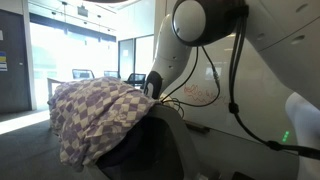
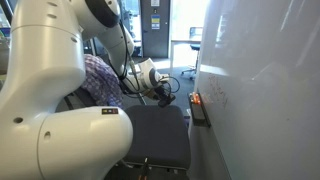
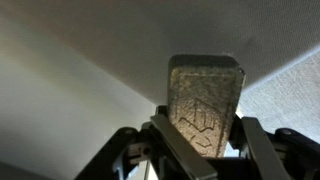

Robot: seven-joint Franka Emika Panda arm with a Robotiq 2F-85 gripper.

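Observation:
In the wrist view my gripper is shut on a small block [image 3: 204, 100] with a dark rim and a grey-brown face bearing line marks. The block stands out beyond the fingers. In exterior view 2 the gripper [image 2: 166, 98] is low, above or near the far end of a dark flat seat [image 2: 158, 138]; the block is too small to make out there. A chair back [image 1: 178, 145] hides the gripper in exterior view 1, where the rest of the forearm shows above it.
A purple-and-white checked cloth [image 1: 100, 112] drapes over furniture beside the arm. The whiteboard [image 2: 262, 90] rises on the right, with a ledge [image 2: 199, 112] holding small items along its lower edge. Open floor [image 2: 182, 74] and office chairs lie farther back.

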